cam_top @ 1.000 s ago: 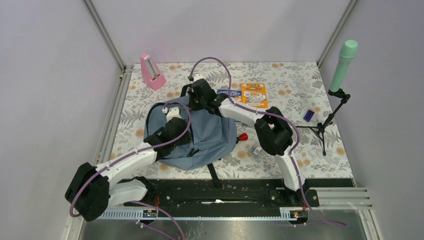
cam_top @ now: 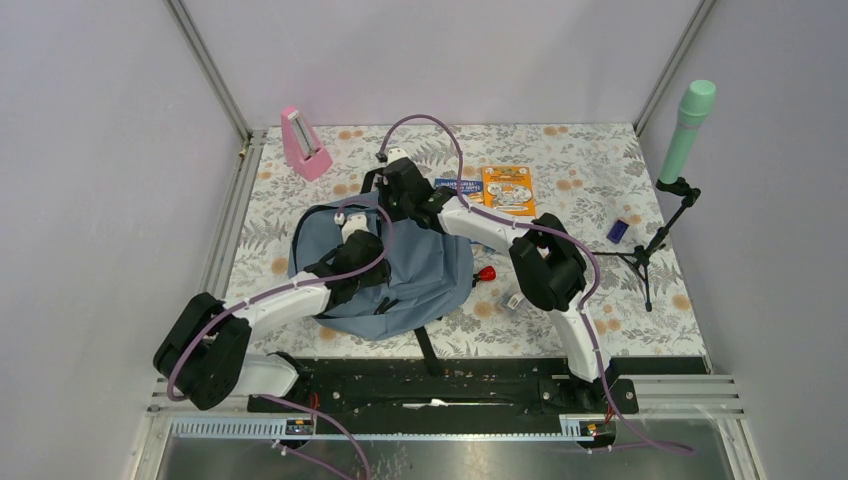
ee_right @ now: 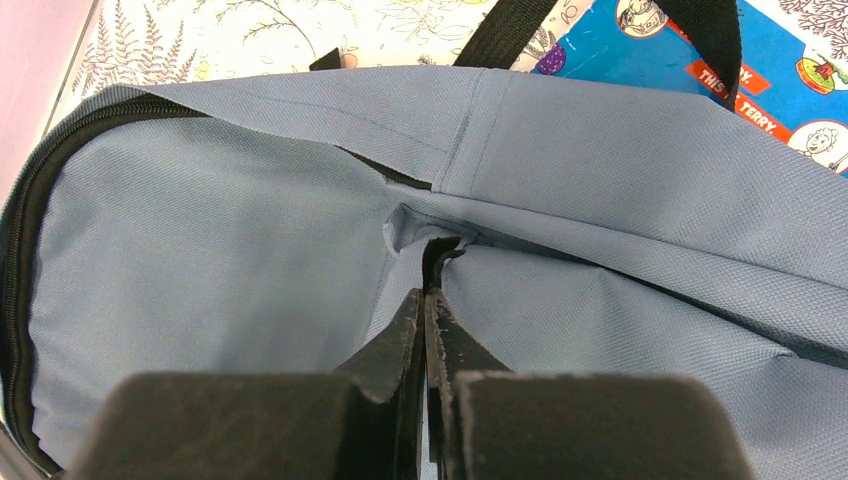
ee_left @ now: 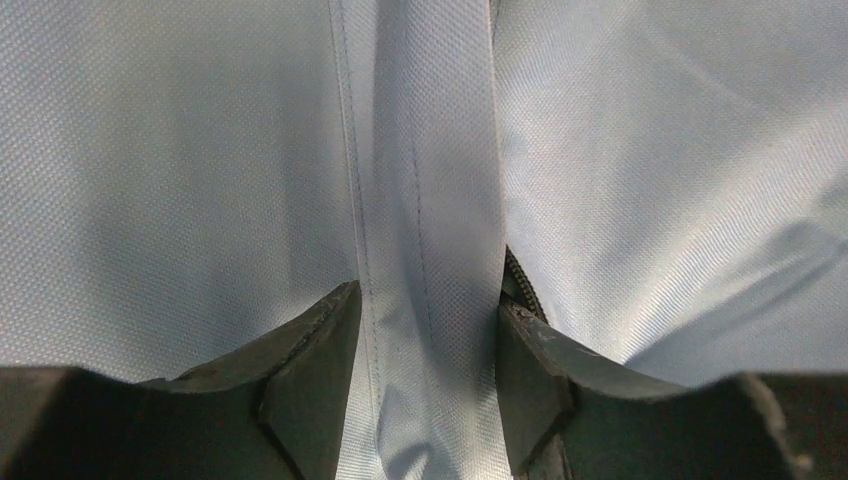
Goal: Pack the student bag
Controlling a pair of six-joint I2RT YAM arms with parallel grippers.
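Observation:
The grey-blue student bag [cam_top: 425,285] lies spread out on the left half of the table. My left gripper is low over its middle, fingers apart astride a folded strip of fabric with a zipper [ee_left: 525,285] beside it. My right gripper is shut at the bag's upper edge, its tips at a short black tab or strap end [ee_right: 440,255] by a fabric fold; whether that is pinched is unclear. The bag's curved zipper [ee_right: 30,230] runs along the left in the right wrist view.
A pink metronome [cam_top: 305,145] stands back left. Blue [cam_top: 455,185] and orange books [cam_top: 508,190], a red item [cam_top: 485,274], a dark blue box [cam_top: 618,231] and a clear item [cam_top: 513,302] lie right. A black stand with a green cylinder [cam_top: 686,130] occupies the right edge.
My left arm has moved a little to the right across the bag, toward its middle. The right arm and the bag look unchanged.

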